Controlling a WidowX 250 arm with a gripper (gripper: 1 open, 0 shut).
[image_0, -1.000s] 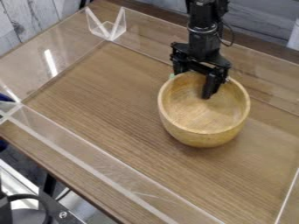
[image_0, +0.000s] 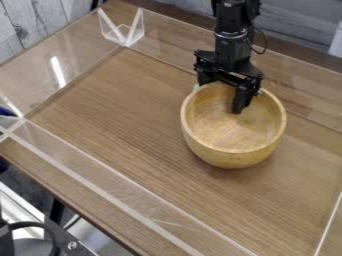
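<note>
A large wooden bowl (image_0: 230, 140) sits right of centre on the wooden table. My black gripper (image_0: 235, 86) reaches down from the top of the view over the bowl's back part; its fingertips are dark and partly inside the bowl, and whether they hold anything is hard to tell. A small light green bit shows at the bowl's back left edge, mostly hidden.
The wooden table (image_0: 100, 120) is clear to the left and in front of the bowl. A black curved object (image_0: 27, 235) lies at the bottom left corner.
The arm and bowl look nearly unchanged.
</note>
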